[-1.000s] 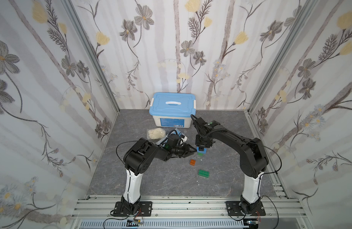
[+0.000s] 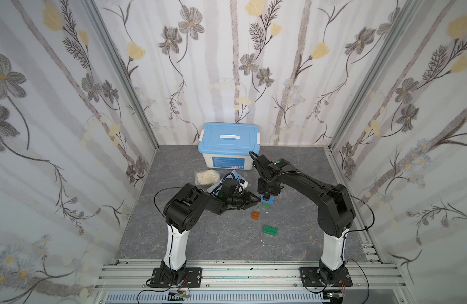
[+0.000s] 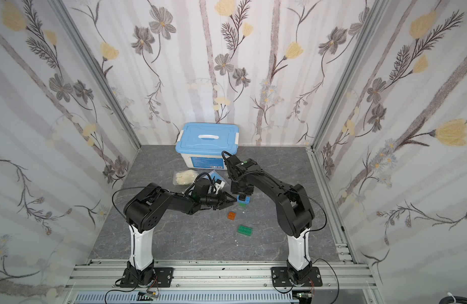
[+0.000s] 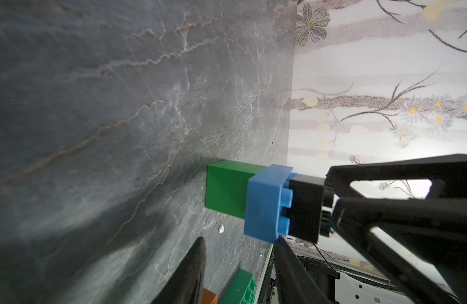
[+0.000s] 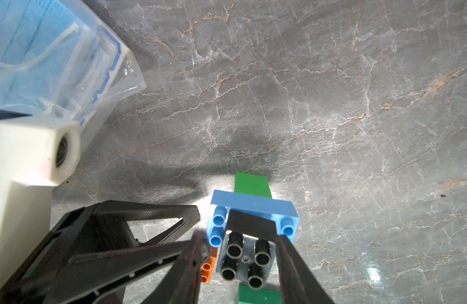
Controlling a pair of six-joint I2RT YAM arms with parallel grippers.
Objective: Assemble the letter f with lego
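A black brick (image 5: pixel 248 228) sits on a blue brick (image 4: pixel 264 202), which joins a green brick (image 4: pixel 228 187) on the table. My right gripper (image 2: pixel 268 191) is over this stack, its part-open fingers either side of the black brick in the right wrist view; contact is unclear. My left gripper is just left of the stack, with no brick clearly held between its fingertips; its grip is unclear. An orange brick (image 2: pixel 255 215) and a larger green brick (image 2: pixel 270 230) lie separately toward the front.
A lidded storage box (image 2: pixel 228 139) stands at the back. A bag of pale material (image 2: pixel 207 177) and a packet of blue masks (image 5: pixel 51 55) lie behind my left gripper. The table is clear at the right and front left.
My right gripper has shifted slightly left over the stack in the top left view. My left arm and the loose bricks are unchanged.
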